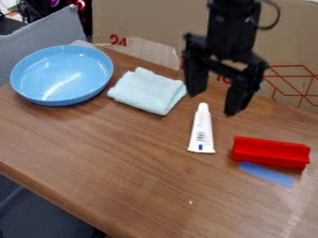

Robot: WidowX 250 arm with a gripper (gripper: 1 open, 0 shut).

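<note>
My black gripper (221, 76) hangs blurred in the upper middle, open, with nothing visible between its fingers, above and behind a white tube (202, 128) lying on the wooden table (125, 177). A pale folded cloth (147, 91) lies left of the tube. A red box-like object (270, 152) lies at the right, with a blue strip (266, 173) on the table in front of it.
A blue plate (59, 72) sits at the back left, beside grey fabric (32, 37). A cardboard panel (149, 23) stands behind the table. The front of the table is clear.
</note>
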